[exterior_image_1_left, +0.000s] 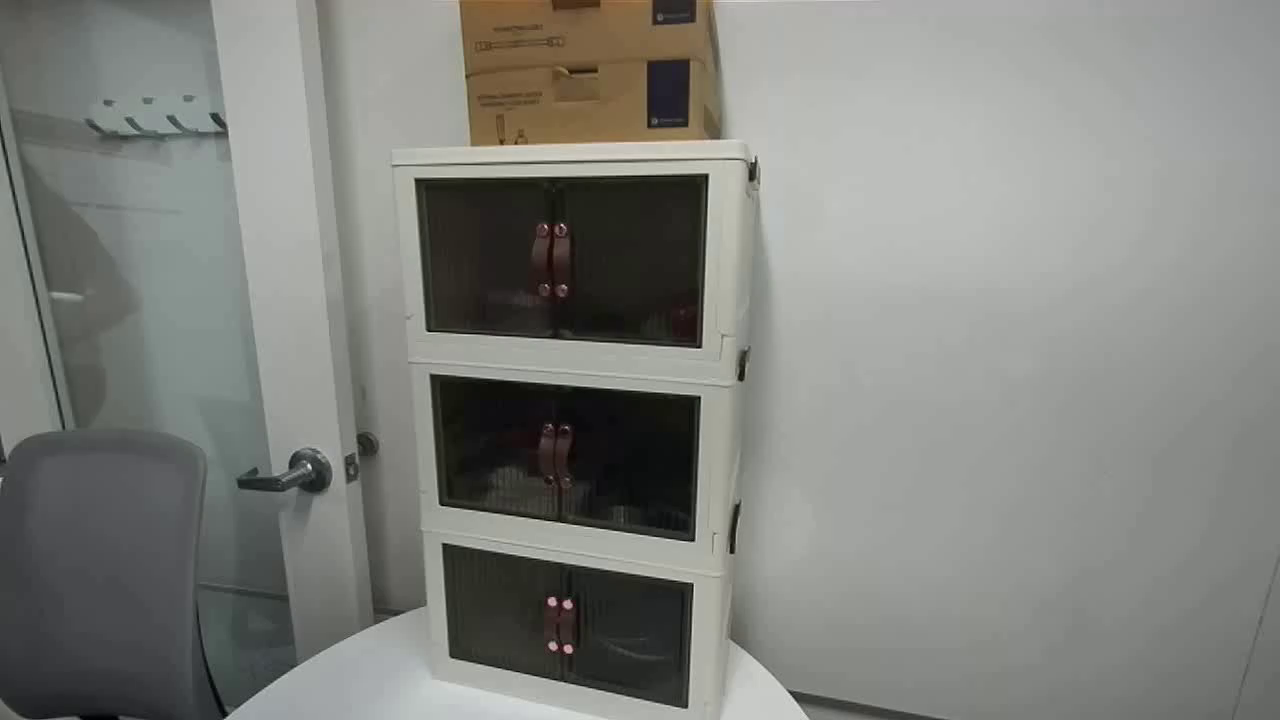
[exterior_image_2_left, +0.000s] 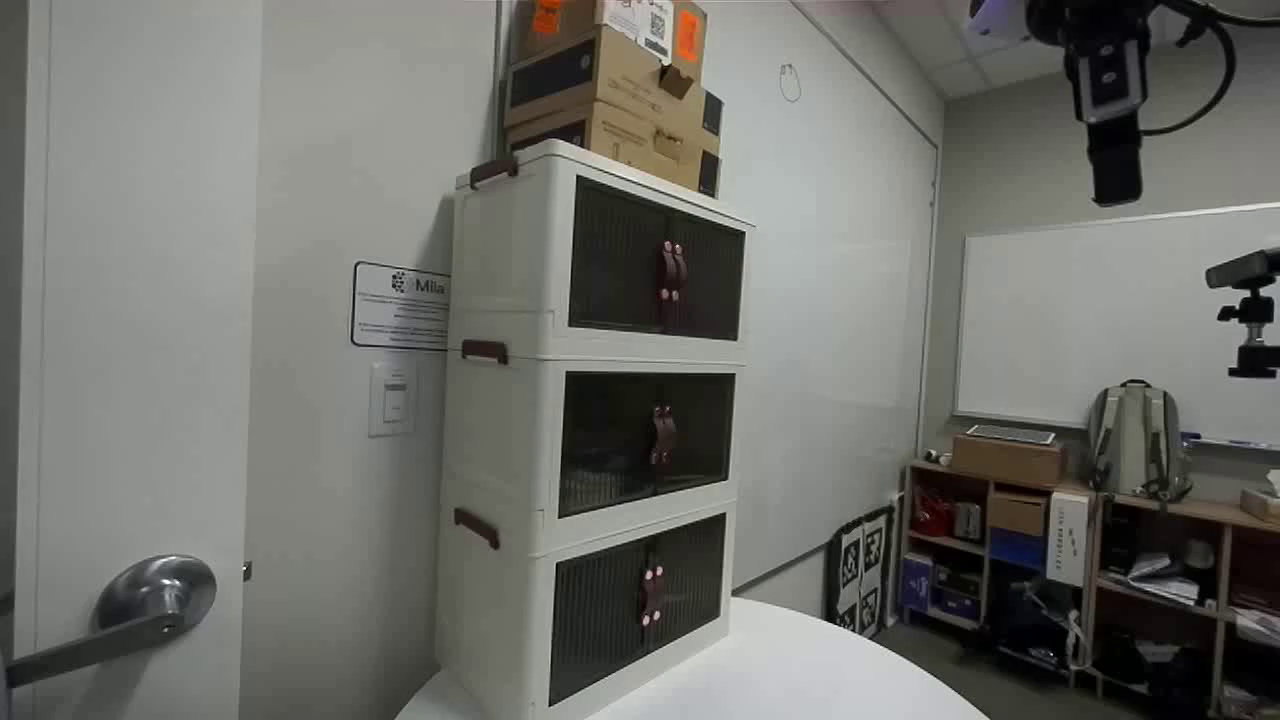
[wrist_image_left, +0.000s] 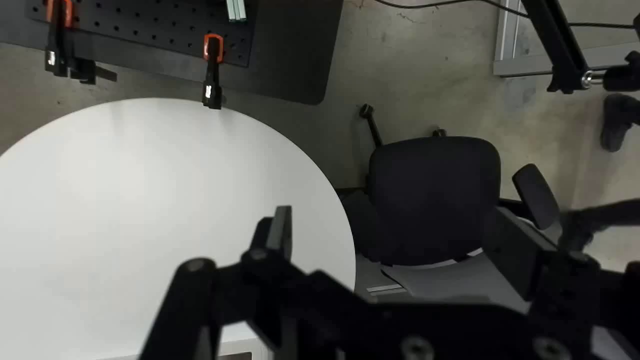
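A white three-tier cabinet (exterior_image_1_left: 576, 367) with dark double doors and brown strap handles stands on a round white table (exterior_image_2_left: 828, 672). All its doors are closed in both exterior views. In exterior view 2 my gripper (exterior_image_2_left: 1117, 198) hangs high at the upper right, well away from the cabinet. The wrist view looks down past my gripper, whose fingers are spread wide over the table's edge and a chair. Nothing is held between them. Only a corner of the cabinet (wrist_image_left: 246, 347) shows at the bottom of that view. Objects behind the dark doors are too dim to make out.
Cardboard boxes (exterior_image_1_left: 588, 102) are stacked on the cabinet top. A dark chair (wrist_image_left: 435, 201) stands beside the table, and clamps (wrist_image_left: 211, 72) grip a black board's edge. The visible tabletop is bare. A door with a lever handle (exterior_image_1_left: 288, 470) is at the left.
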